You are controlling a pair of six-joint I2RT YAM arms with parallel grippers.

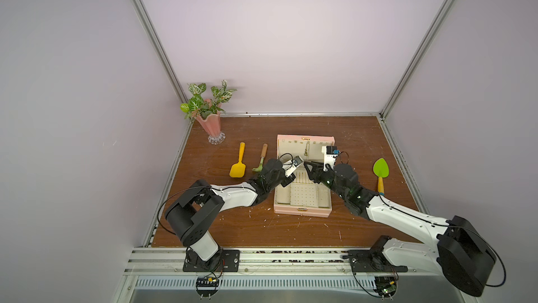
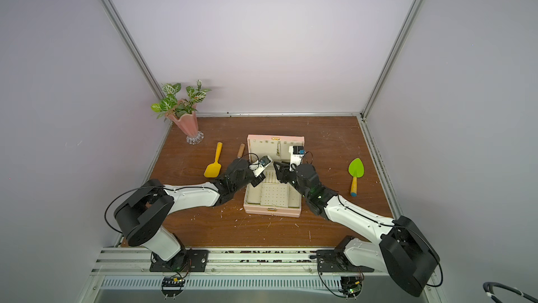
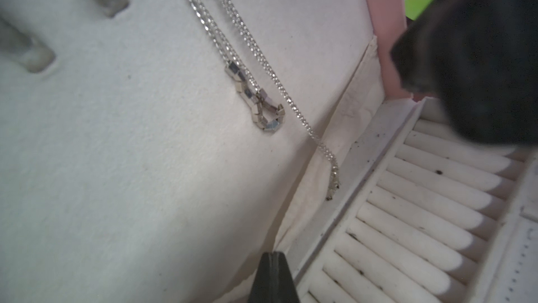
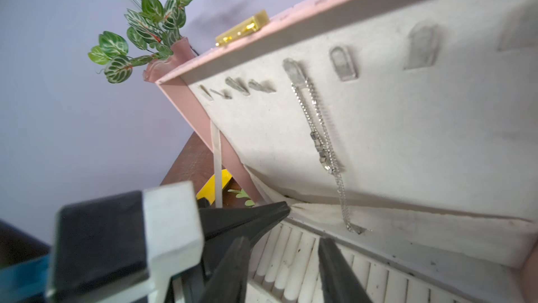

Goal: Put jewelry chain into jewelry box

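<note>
The silver jewelry chain (image 4: 316, 118) hangs from a clear hook on the inside of the pink jewelry box's raised lid (image 4: 459, 112). Its lower end rests on the loose lining by the hinge, and small metal cubes (image 3: 266, 113) form part of it. Low in the left wrist view, my left gripper is shut, with nothing showing between its fingers. The right wrist view has this gripper's fingers (image 4: 269, 213) left of the chain. My right gripper has its fingers parted over the ring rolls, empty and below the chain.
Both wrists are close together above the box (image 1: 302, 211). To the left are a yellow scoop (image 1: 238, 168), a wooden-handled tool (image 1: 264, 150) and a plant in a pink vase (image 1: 210, 124). A green trowel (image 1: 381, 167) lies right. The table's front is clear.
</note>
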